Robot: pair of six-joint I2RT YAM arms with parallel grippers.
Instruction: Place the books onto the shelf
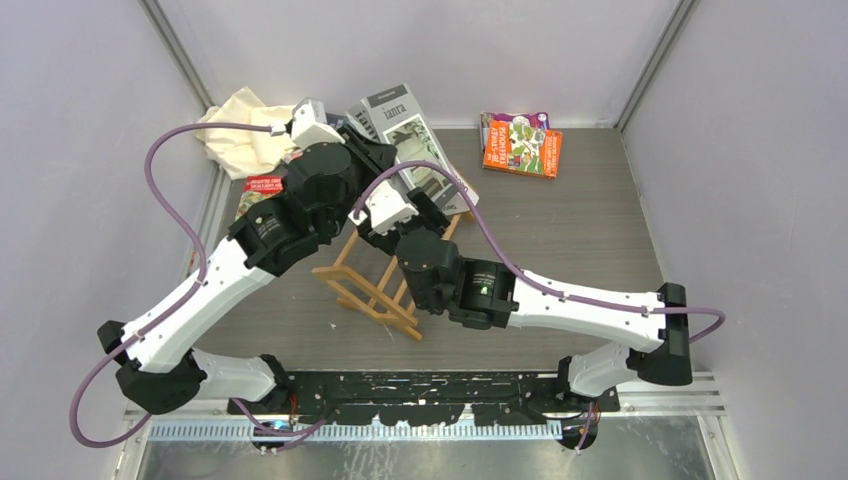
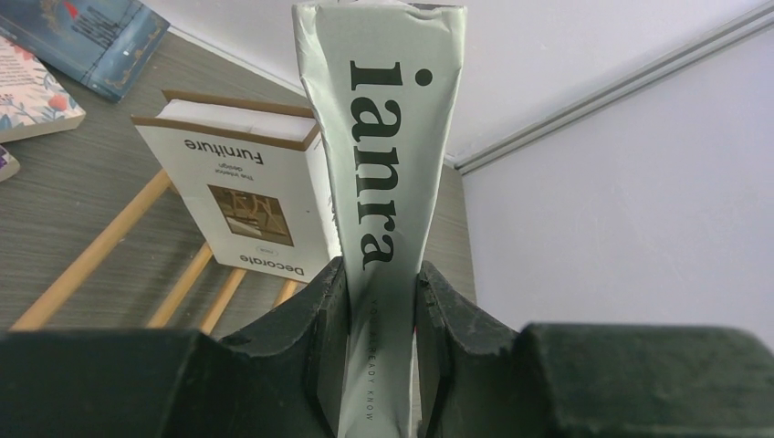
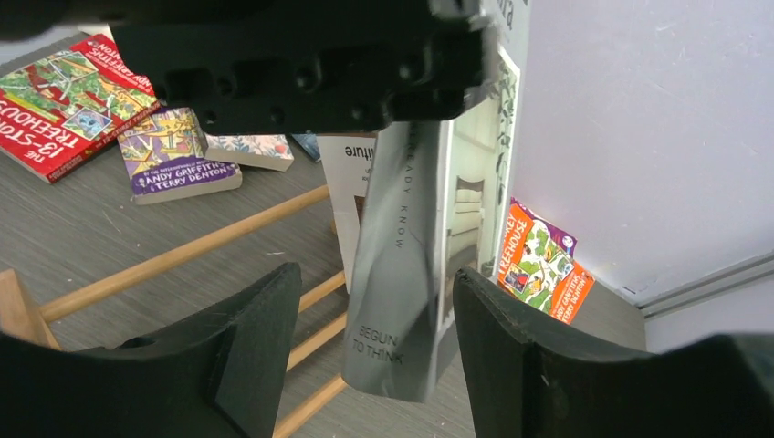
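A thick grey book [image 1: 385,115] with a house picture on its cover is held up above the wooden rack [image 1: 345,278]. My left gripper is shut on its spine, which carries large dark letters [image 2: 376,164]. Lower down, my right gripper stands open, its fingers [image 3: 265,319] on either side of the spine's bottom end, with gaps at both sides. The white Furniture book [image 2: 246,196] leans in the rack, behind the held file. In the top view the arms hide part of the file and rack.
Orange and purple treehouse books [image 1: 520,145] lie at the back right. Red [image 3: 73,109] and purple [image 3: 173,155] books lie on the left. A cream cloth [image 1: 245,135] is bunched in the back left corner. The right side of the table is bare.
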